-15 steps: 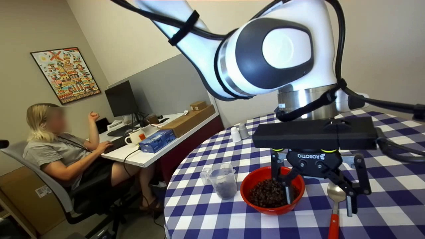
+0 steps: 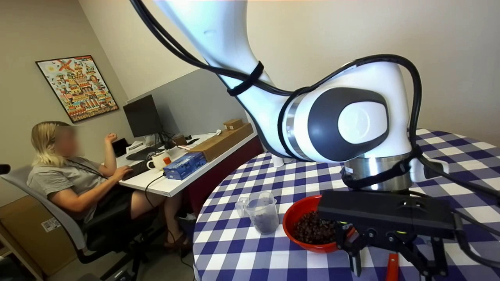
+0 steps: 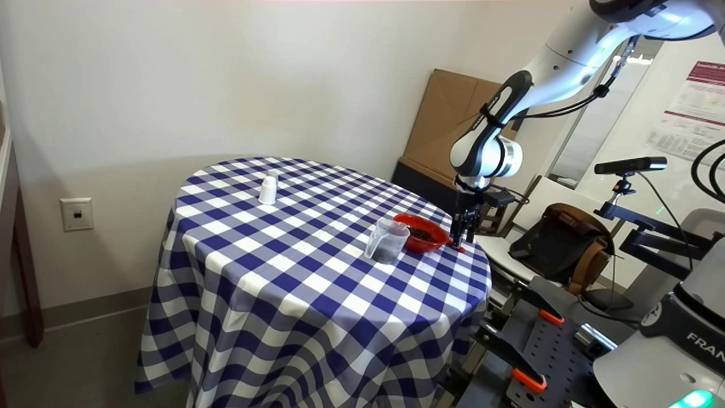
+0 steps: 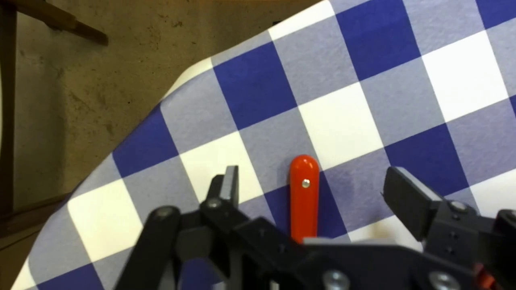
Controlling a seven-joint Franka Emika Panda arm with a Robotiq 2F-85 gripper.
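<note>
A spoon's red handle (image 4: 304, 208) lies on the checked cloth, between the spread fingers of my gripper in the wrist view. The spoon's metal end is hidden there beneath the gripper body. Exterior view 1 shows the open gripper (image 2: 391, 271) low over the table, its fingers on either side of the same handle (image 2: 392, 267), nothing clasped. Just beside it sits a red bowl (image 2: 293, 216) of dark beans, partly covered by the gripper. Left of the bowl stands a clear measuring cup (image 2: 263, 213) with something dark at its bottom.
Two small shakers, the nearer a white shaker (image 3: 268, 191), stand far across the table. The table's edge (image 4: 162, 99) is close to the spoon handle. Much of the checked tablecloth (image 3: 312, 217) is clear. A person (image 2: 70, 173) sits at a desk beyond.
The arm has come down and a little to the right in exterior view 1, its fingers now beside the spoon handle. The gripper now hides the spoon's metal end. Bowl and cup have not moved.
</note>
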